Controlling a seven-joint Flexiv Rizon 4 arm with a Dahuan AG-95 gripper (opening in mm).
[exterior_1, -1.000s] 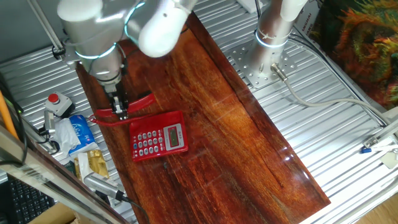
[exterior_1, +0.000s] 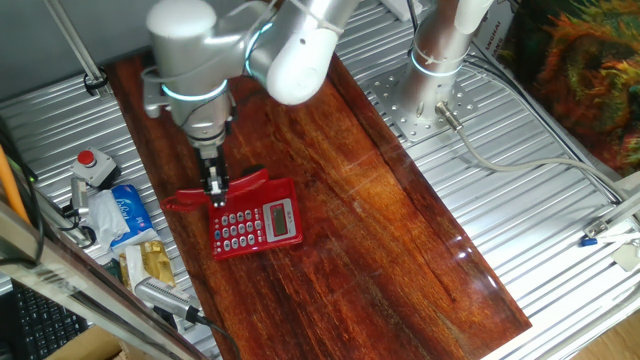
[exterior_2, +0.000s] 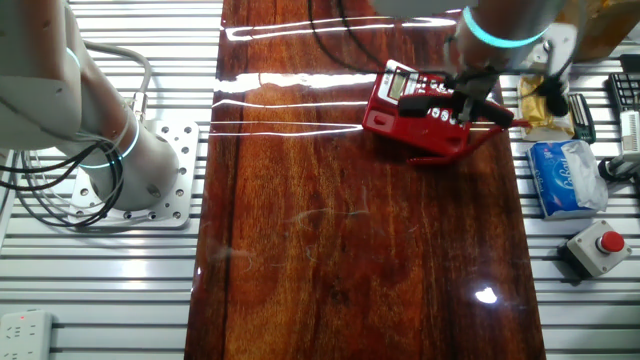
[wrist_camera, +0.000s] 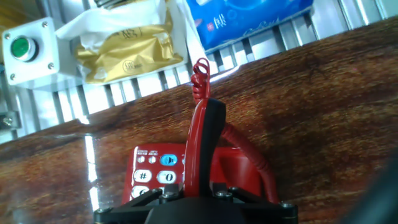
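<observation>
A red telephone base with silver keys and a small display lies on the wooden board. My gripper points down over its back edge, shut on the red handset. In the wrist view the handset, red with a black side, stands between the fingers and runs upward in the picture, partly covering the base. A coiled red cord shows beyond its far end. Exterior view 2 shows the base under the arm; whether the handset touches it cannot be told.
Beside the board lie a blue packet, a gold packet and a button box on the slatted metal table. The wooden board is clear on the robot base's side.
My gripper has carried the handset toward the telephone base, right and slightly down in exterior view 1. The handset now overlaps the base's back edge there. The base has stayed put.
</observation>
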